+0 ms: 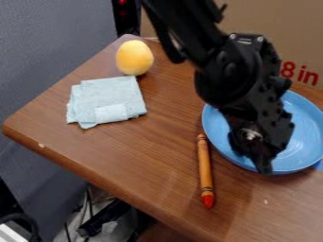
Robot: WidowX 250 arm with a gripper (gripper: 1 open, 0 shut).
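My black gripper point(259, 142) is low over the blue plate point(297, 151) on the right of the table, its arm coming down from the top. Whether its fingers are open or shut, and what may be between them, is hidden by the gripper's own body.
An orange crayon point(205, 175) lies just left of the plate. A folded pale cloth point(105, 99) and a yellow round object point(134, 57) lie at the back left. The table's middle and front left are clear. A cardboard box point(297, 38) stands behind.
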